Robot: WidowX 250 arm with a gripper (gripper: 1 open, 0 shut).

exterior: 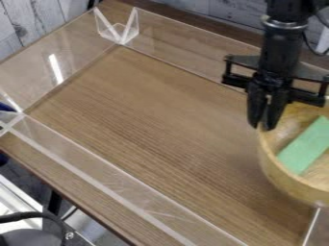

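Observation:
My black gripper [267,108] reaches down from the top right to the left rim of a wooden bowl [298,183] at the right edge of the tray. A green rectangular object [303,146] lies inside the bowl. Whether the fingers are closed on the rim or only rest by it is hard to tell.
A wooden tray floor [141,125] with clear plastic side walls fills most of the view, its middle and left empty. A clear corner piece [115,29] stands at the back left. Black cables [38,221] are outside at the bottom left.

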